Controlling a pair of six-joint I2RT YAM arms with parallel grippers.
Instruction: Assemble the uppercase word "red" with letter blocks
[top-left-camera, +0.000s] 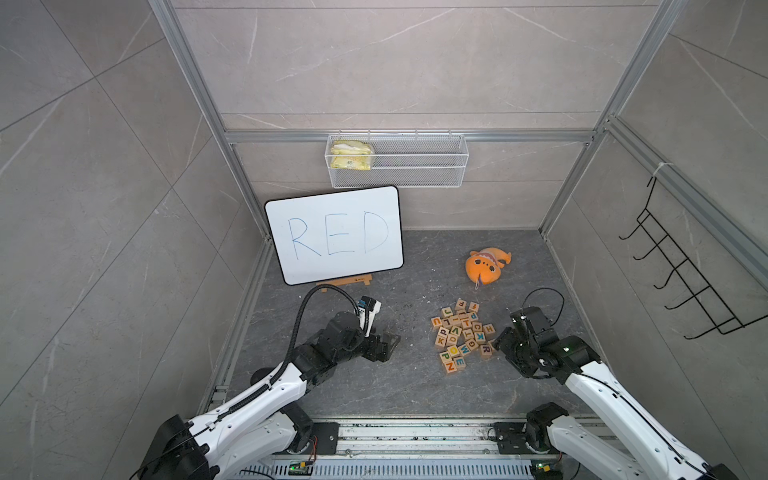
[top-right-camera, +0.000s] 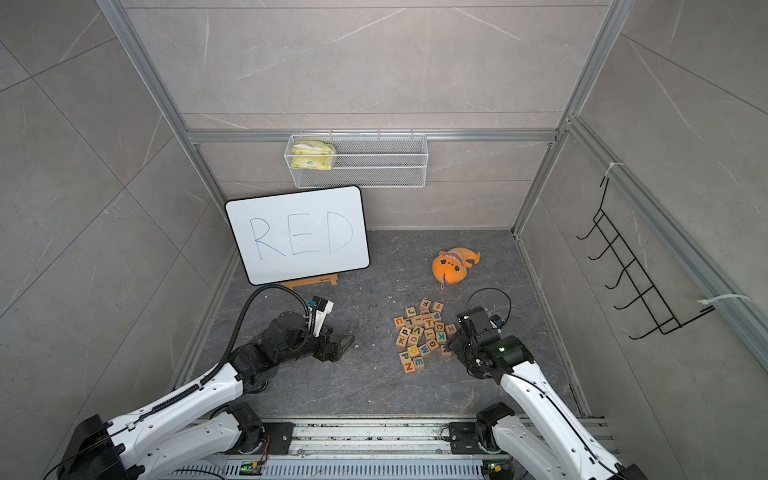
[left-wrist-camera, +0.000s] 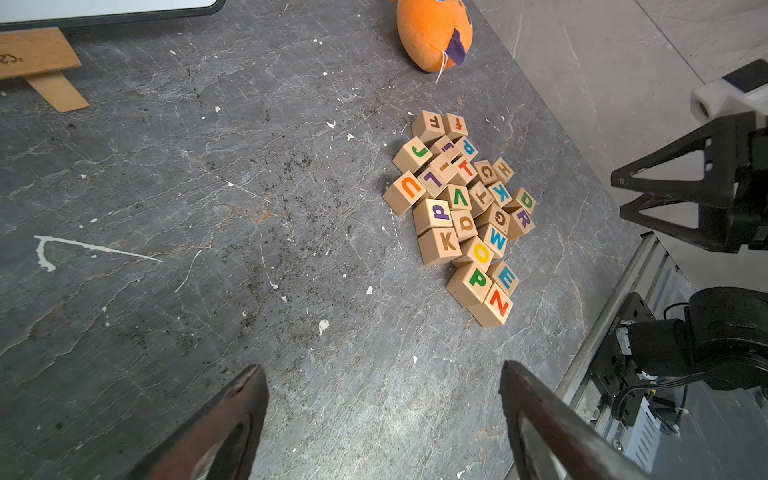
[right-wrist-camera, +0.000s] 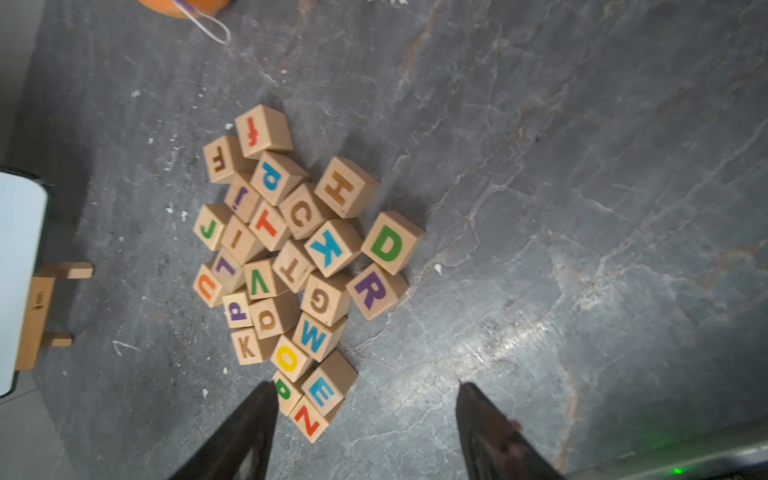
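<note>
A whiteboard (top-left-camera: 333, 232) with RED written on it stands at the back left. Wooden letter blocks form a loose cluster in the middle right; an R block (right-wrist-camera: 377, 290), a D block (right-wrist-camera: 392, 240) and an E block (right-wrist-camera: 329, 381) show among them. My left gripper stands open, empty, left of the cluster. My right gripper is open and empty above the cluster's right side, pointing down.
An orange plush toy (top-left-camera: 485, 266) lies behind the blocks. A wire basket (top-left-camera: 416, 160) hangs on the back wall and a black hook rack (top-left-camera: 688, 272) on the right wall. The floor left of the blocks is clear.
</note>
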